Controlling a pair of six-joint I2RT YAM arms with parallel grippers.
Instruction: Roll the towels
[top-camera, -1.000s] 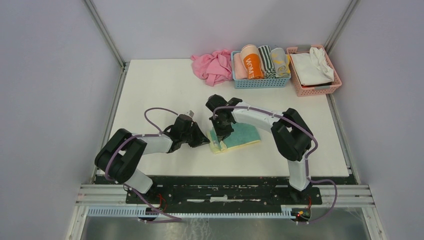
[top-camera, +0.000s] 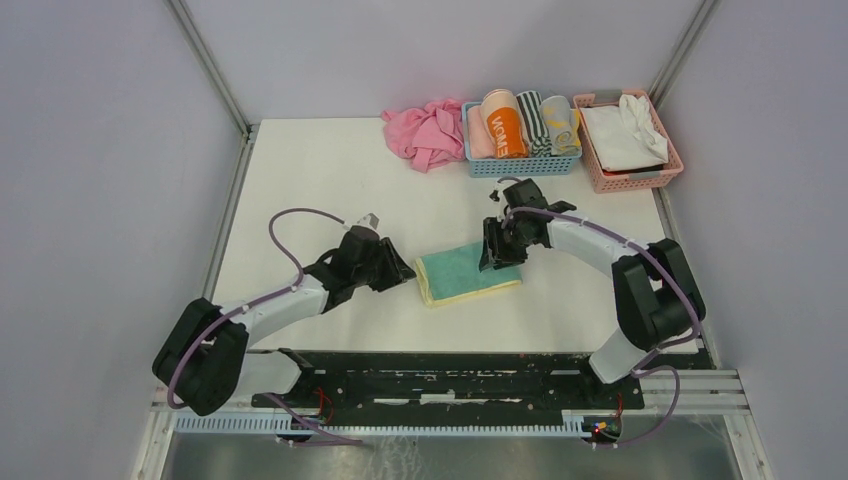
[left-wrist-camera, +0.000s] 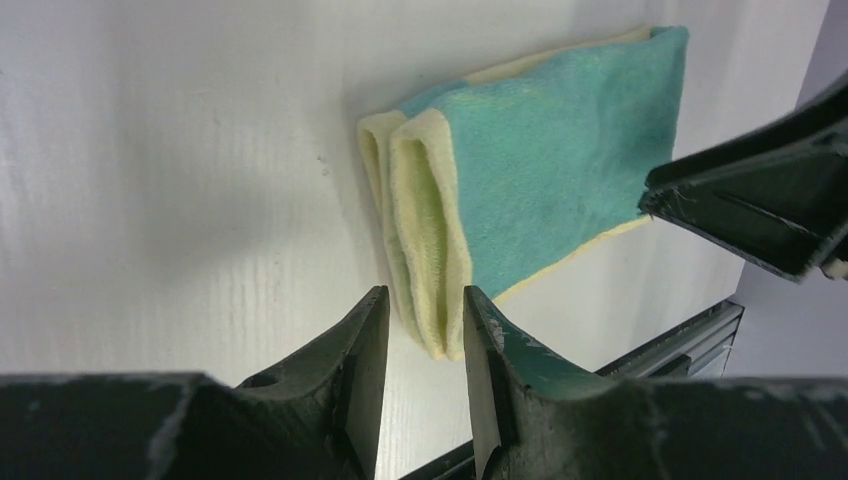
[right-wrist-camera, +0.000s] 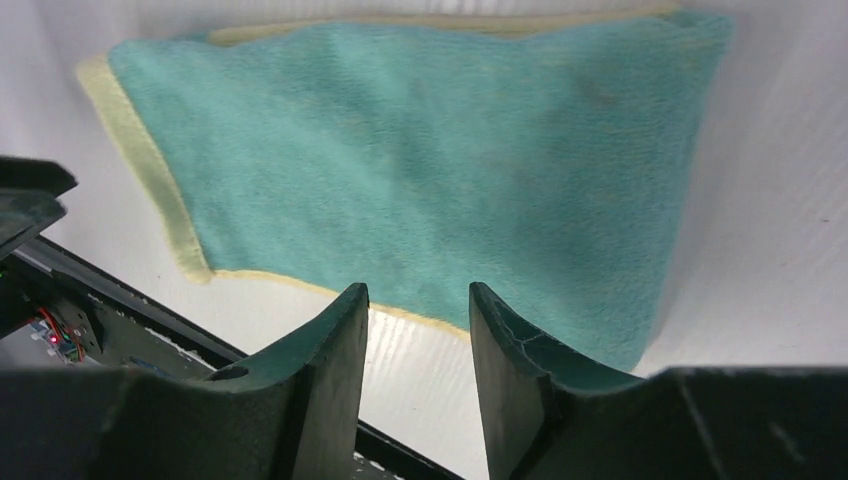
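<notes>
A teal towel (top-camera: 455, 272) with a yellow underside lies folded flat on the table, longer left to right. Its left end is doubled over, and the yellow folded edge (left-wrist-camera: 425, 235) shows upright layers in the left wrist view. My left gripper (top-camera: 408, 277) is just left of that edge, its fingers parted and nothing between them in the left wrist view (left-wrist-camera: 427, 290). Above the towel's right half hangs my right gripper (top-camera: 502, 266), also open; in the right wrist view (right-wrist-camera: 418, 288) its fingertips are apart with no cloth gripped, and the towel's front edge passes beyond them.
At the back, a blue basket (top-camera: 520, 166) holds several rolled towels, with a crumpled pink towel (top-camera: 430, 137) to its left. A pink basket (top-camera: 632, 181) with white cloth stands at the right back. Most of the table's left side is bare.
My right gripper has travelled from the towel's left end to above its right half. The left end's crumpled fold lies straighter. My left gripper has shifted only slightly.
</notes>
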